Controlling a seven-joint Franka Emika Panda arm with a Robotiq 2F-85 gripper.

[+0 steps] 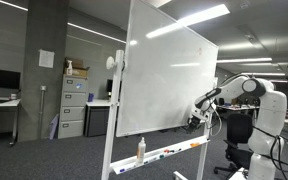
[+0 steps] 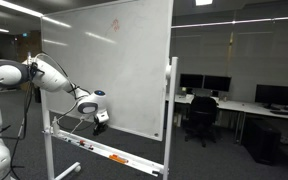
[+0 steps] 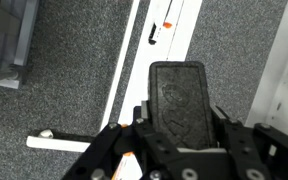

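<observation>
My gripper is shut on a dark, rounded block that looks like a whiteboard eraser, its flat face filling the middle of the wrist view. In exterior view 2 the gripper hangs in front of the lower part of the large whiteboard, above its tray. Whether the eraser touches the board cannot be told. Faint reddish marks show near the board's top in that view. From exterior view 1 the gripper is at the board's lower right edge.
Several markers lie on the white tray under the board, and a spray bottle stands at its left end. An office chair is near the arm's base. Beyond are desks with monitors. Open carpet lies left of the board.
</observation>
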